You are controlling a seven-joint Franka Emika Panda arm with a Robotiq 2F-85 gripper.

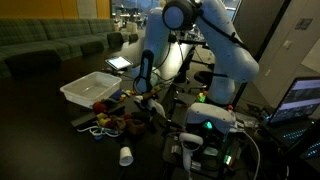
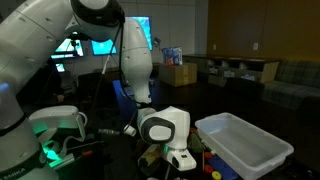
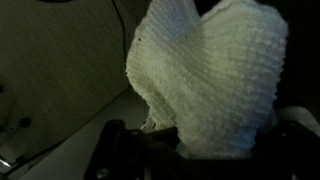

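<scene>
In the wrist view a white ribbed cloth fills the middle, bunched between the dark fingers of my gripper, which is shut on it. Exterior view 1 has the gripper low over the dark table, right of a pile of small items; the cloth is a pale patch there. From exterior view 2 the white wrist housing hides most of what lies under it. Whether the cloth touches the table cannot be told.
An empty white bin stands behind the pile, with a red item and a tangled pale cord near it. A white cup-like cylinder is at the front. The table's left side is clear.
</scene>
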